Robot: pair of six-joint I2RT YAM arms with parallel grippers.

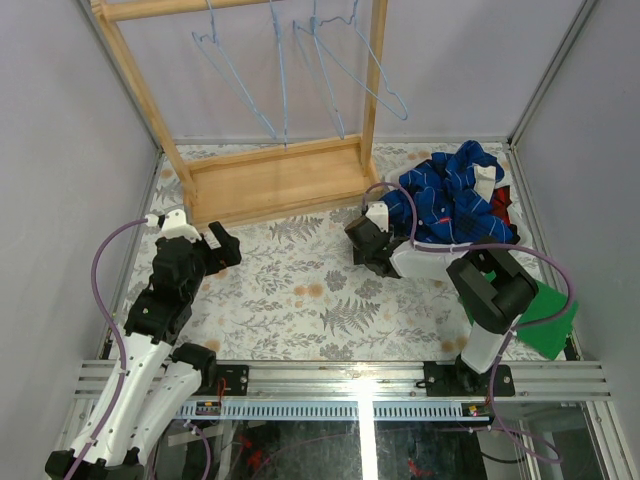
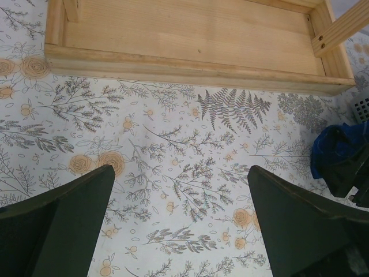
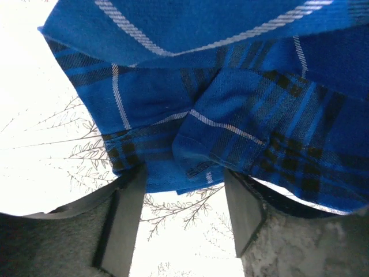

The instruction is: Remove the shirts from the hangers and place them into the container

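Note:
A blue plaid shirt (image 1: 450, 200) lies bunched in the pile at the right. My right gripper (image 1: 362, 250) is at the pile's left end, low over it; in the right wrist view its fingers (image 3: 115, 225) are partly apart, with folds of the shirt (image 3: 300, 144) just beyond and between the tips. Whether they grip cloth is unclear. My left gripper (image 1: 218, 250) stands open and empty left of centre, above the table. Blue wire hangers (image 1: 240, 85) hang bare on the wooden rack (image 1: 230, 10).
The rack's base tray (image 1: 270, 185) stands empty at the back. A green board (image 1: 545, 330) lies at front right, and red cloth (image 1: 500, 200) shows in the pile. The middle and left of the floral table (image 1: 310, 310) are clear.

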